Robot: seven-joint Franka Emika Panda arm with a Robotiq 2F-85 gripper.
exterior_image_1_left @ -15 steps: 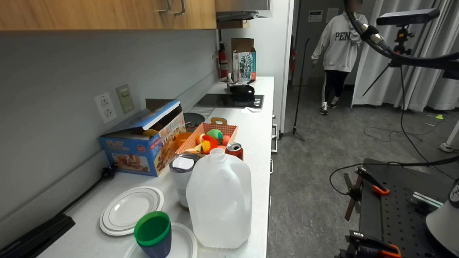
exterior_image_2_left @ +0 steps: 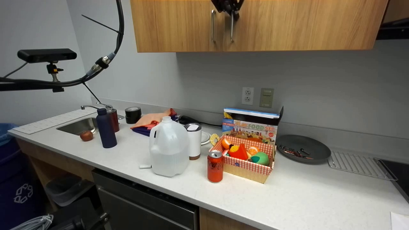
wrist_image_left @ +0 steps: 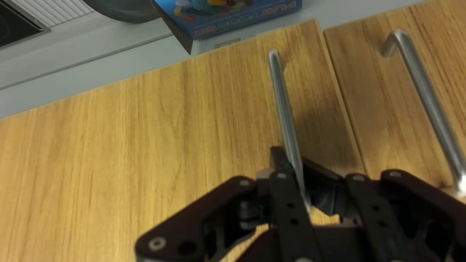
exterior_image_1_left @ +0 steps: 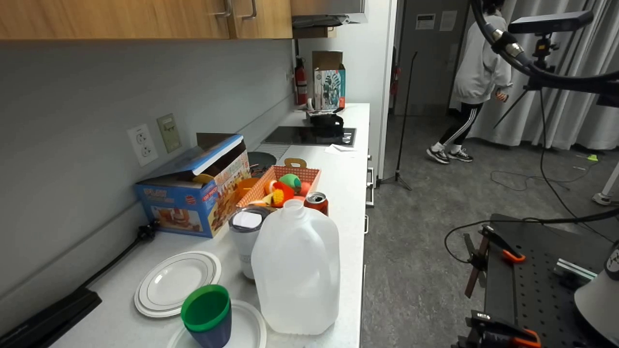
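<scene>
A silver bar handle (wrist_image_left: pixel 283 102) on a wooden cabinet door (wrist_image_left: pixel 174 131) runs between the black fingers of my gripper in the wrist view, and the gripper is shut on it. Beside it, the neighbouring door's handle (wrist_image_left: pixel 430 104) is free. From the second exterior view, my gripper (exterior_image_2_left: pixel 230 9) shows only partly at the top edge, over the upper end of the right door's handle (exterior_image_2_left: pixel 232 30). The left handle (exterior_image_2_left: pixel 212 26) hangs clear. In the first exterior view the arm's gripper is out of frame, while both handles' lower ends show.
Below the cabinet, the counter (exterior_image_2_left: pixel 326 191) holds a clear plastic jug (exterior_image_2_left: pixel 170 149), a red can (exterior_image_2_left: pixel 215 168), a basket of toy food (exterior_image_2_left: pixel 249 172) and a black pan (exterior_image_2_left: pixel 303 147). A cable loop (exterior_image_2_left: pixel 119 30) hangs at left. A person (exterior_image_1_left: pixel 481 64) is on the floor behind.
In the first exterior view, the right door's handle has shifted slightly rightward, while the other handle looks unmoved. The person has turned and moved right. The counter's objects are unchanged.
</scene>
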